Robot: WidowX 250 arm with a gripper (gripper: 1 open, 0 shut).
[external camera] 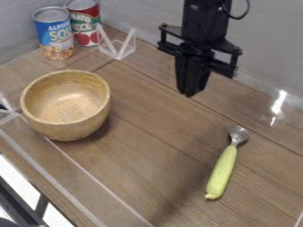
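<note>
My black gripper (190,78) hangs in the upper middle, raised above the back of the wooden table. Its fingers point down; whether they are open or shut is hard to tell. A long utensil with a yellow-green handle (221,170) and a metal head lies on the right front of the table, below and apart from the gripper. A wooden bowl (66,120) sits at the left.
An Alphabet soup can (55,35) and a red-labelled can (84,19) stand at the back left, beside some clear plastic pieces (116,46). The middle of the table (154,151) is clear.
</note>
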